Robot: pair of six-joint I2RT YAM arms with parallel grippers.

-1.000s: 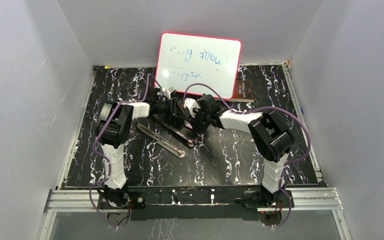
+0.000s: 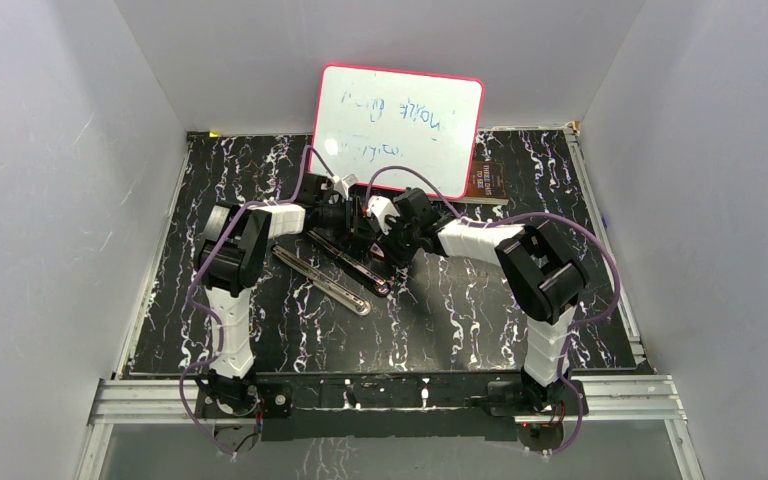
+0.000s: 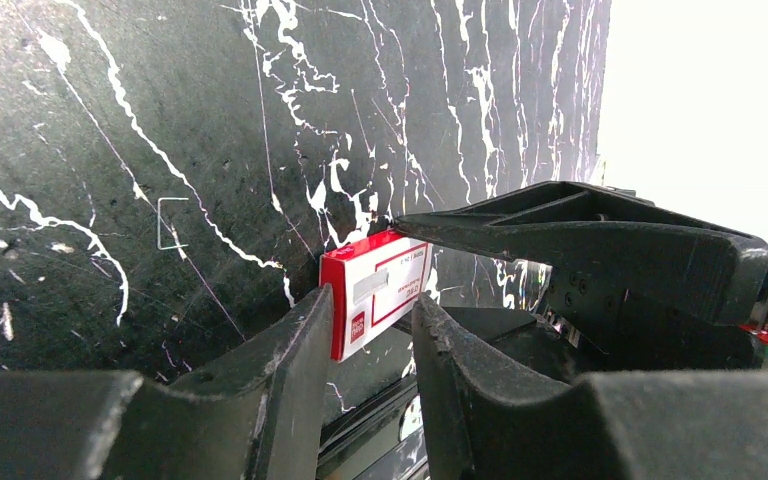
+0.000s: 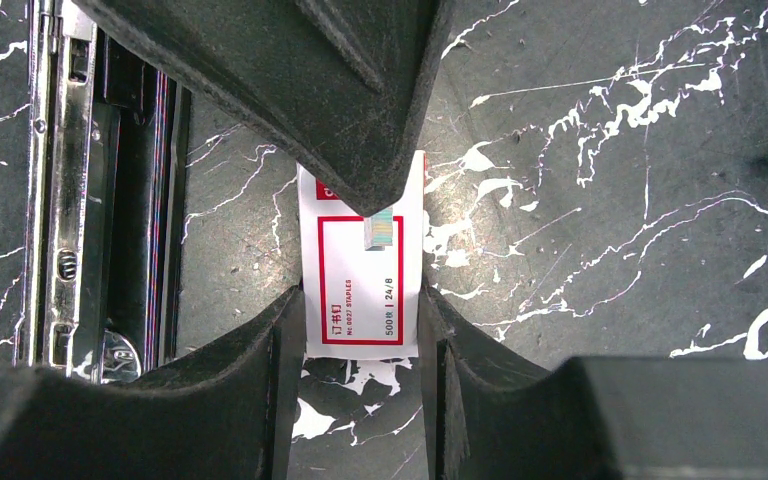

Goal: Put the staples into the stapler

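A small red and white staple box (image 4: 362, 270) is clamped lengthwise between the fingers of my right gripper. The left wrist view shows the same staple box (image 3: 385, 285) from its end, with the right fingers on its two sides. My left gripper is partly open, its fingertips spread near the box's end. One left fingertip (image 4: 370, 185) covers part of the box in the right wrist view. A long black stapler (image 2: 365, 276), with a bright metal channel, lies below the grippers. Whether the box is open is hidden.
Beside the black stapler lies a long beige-grey piece (image 2: 335, 290); whether the two are joined cannot be told. Behind the arms stand a red-edged whiteboard (image 2: 400, 125) and a brown book (image 2: 487, 182). The front right of the table is clear.
The left gripper has shifted very slightly at the box. The right arm, the stapler and the beige-grey piece look unmoved.
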